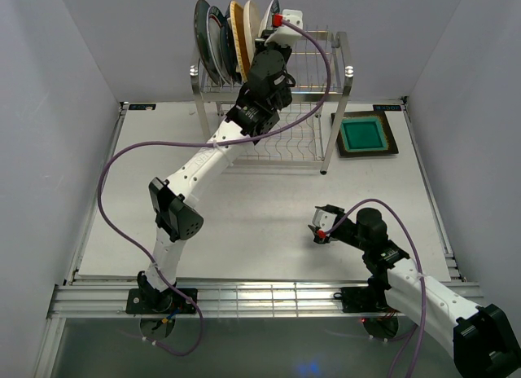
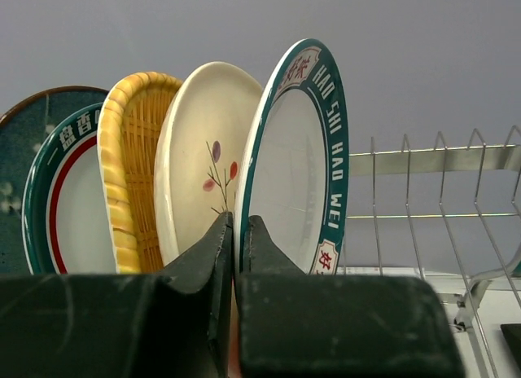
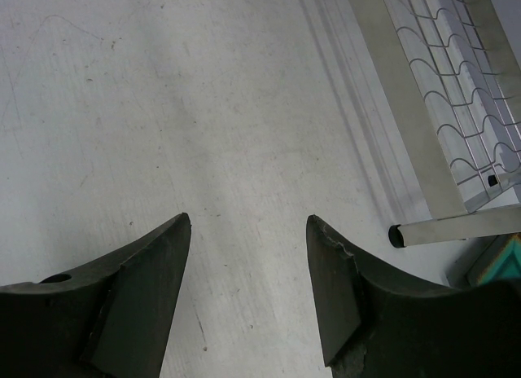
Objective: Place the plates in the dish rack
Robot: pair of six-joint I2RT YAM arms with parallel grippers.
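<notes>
Several plates stand on edge in the dish rack [image 1: 345, 60]: in the left wrist view a dark plate [image 2: 16, 199], a red-ringed plate [image 2: 81, 223], a yellow basket-like plate [image 2: 118, 174] and a cream plate [image 2: 191, 166]. My left gripper is shut on the rim of a green-lettered white plate [image 2: 297, 150], upright beside the cream one at the rack's top. Near the front right of the table my right gripper [image 1: 317, 227] stands open over bare surface, nothing between its fingers.
A stack of trays with a green one [image 1: 363, 134] lies right of the rack. The table's middle [image 1: 244, 215] is clear. The rack's lower tier looks empty, and its upper right part has free wire slots.
</notes>
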